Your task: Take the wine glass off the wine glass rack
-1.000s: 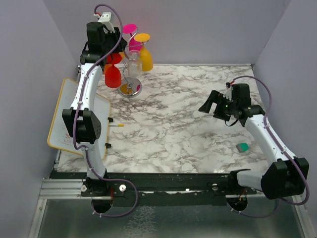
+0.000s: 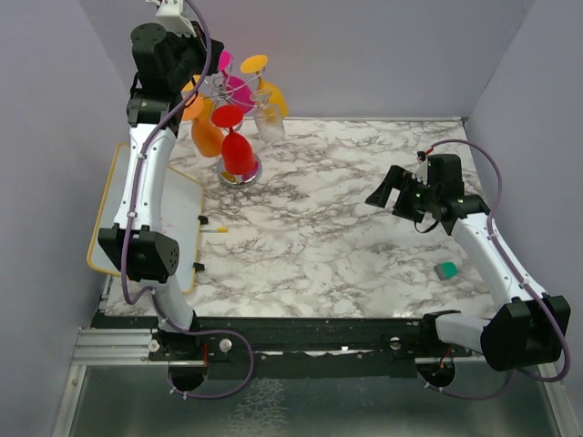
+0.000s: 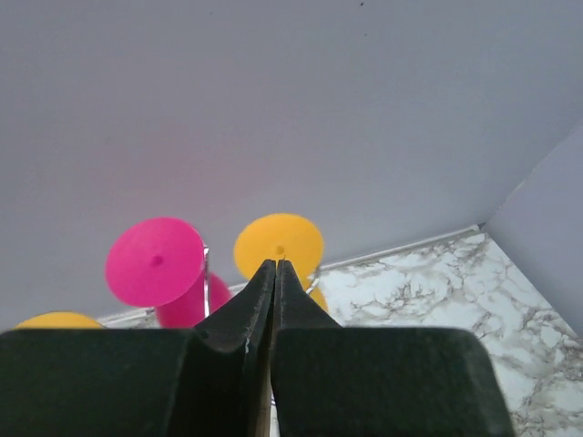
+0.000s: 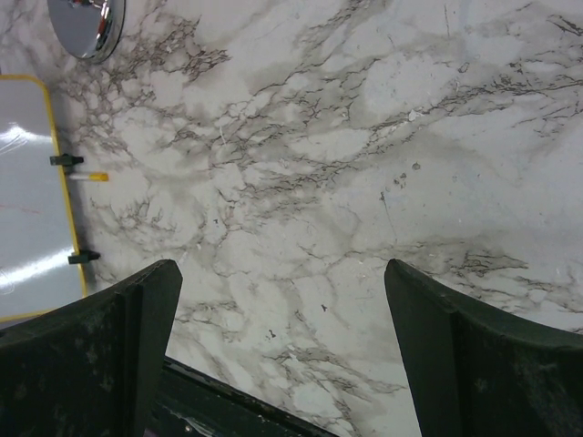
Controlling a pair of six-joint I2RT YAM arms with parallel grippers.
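Observation:
The wine glass rack holds red, orange, clear, pink and yellow glasses at the back left. In the left wrist view, pink and yellow bases show beyond my shut left gripper, nothing seen between its fingers; in the top view it is high over the rack's left side. My right gripper is open, over bare marble at right, apart from the rack.
A white board with yellow edging and black clips lies at left. A small green block lies at the right. The middle of the marble counter is clear; grey walls bound it.
My left gripper closed at the wine glass rack but missed the glass, and its fingers came together on nothing. The left arm has risen and shifted left, its gripper now higher above the rack. The glasses on the rack have shifted slightly. The right arm is nearly unchanged.

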